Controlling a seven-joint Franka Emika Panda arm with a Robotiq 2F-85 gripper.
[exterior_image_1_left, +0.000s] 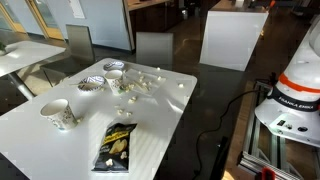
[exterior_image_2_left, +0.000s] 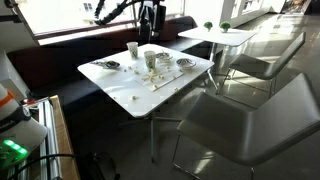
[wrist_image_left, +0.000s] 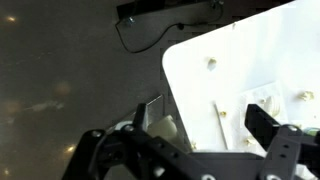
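Note:
My gripper stands open in the wrist view, with nothing between its fingers; it looks down on the table's corner and the dark floor. In the second exterior view the gripper (exterior_image_2_left: 153, 36) hangs high above the table. On the white table (exterior_image_1_left: 40, 150) lie a black snack bag (exterior_image_1_left: 115, 147) and scattered pale pieces (exterior_image_1_left: 143, 80). A patterned cup (exterior_image_1_left: 59, 114) stands on the left side, and another cup (exterior_image_1_left: 115, 82) is farther back. Close to that one sit two patterned bowls, the nearer bowl (exterior_image_1_left: 91, 84) and the farther bowl (exterior_image_1_left: 114, 66).
Grey chairs flank the table, one chair (exterior_image_1_left: 154, 48) behind it and a large chair (exterior_image_2_left: 250, 135) in the second exterior view. A second white table (exterior_image_1_left: 30, 53) stands farther off. A black cable (wrist_image_left: 150, 45) runs across the floor. The table's near right area is mostly bare.

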